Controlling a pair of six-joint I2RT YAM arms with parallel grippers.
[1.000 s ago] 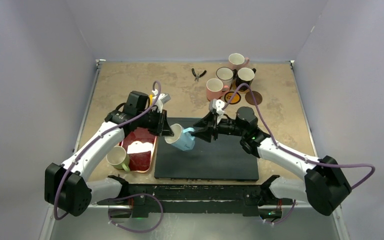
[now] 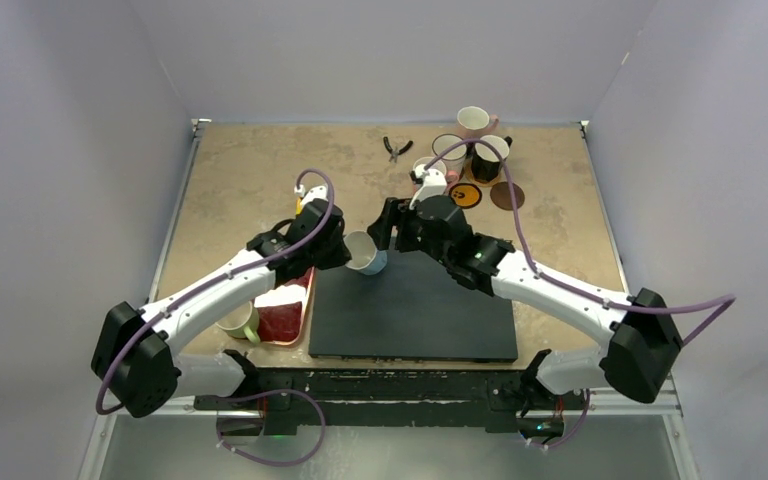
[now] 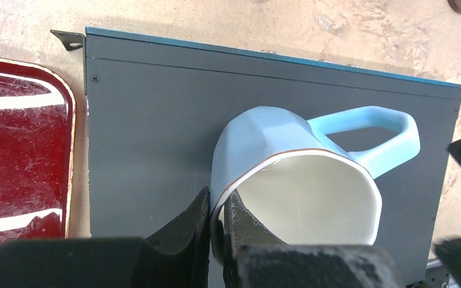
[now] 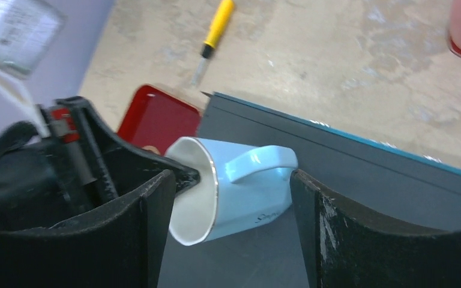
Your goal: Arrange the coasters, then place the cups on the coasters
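Observation:
The light blue cup (image 2: 367, 256) is tipped on its side above the dark box, its mouth facing left in the top view. Two fingers of my left gripper pinch the cup's rim, one inside and one outside. My right gripper is part open; its fingers straddle the cup's handle (image 4: 263, 161) in the right wrist view, and I cannot tell whether they touch it. At the back right of the table lie a smiley coaster (image 2: 465, 195) and a brown coaster (image 2: 507, 196), both bare on top.
A dark flat box (image 2: 415, 310) fills the front middle. Left of it, a green cup (image 2: 239, 320) is at a red tray (image 2: 280, 322). Several cups, including a black one (image 2: 487, 160), crowd the back right. Pliers (image 2: 396, 149) lie at the back.
My left gripper has shifted slightly right with the blue cup, whose handle is now hidden in the top view. The right gripper came in left over the cup.

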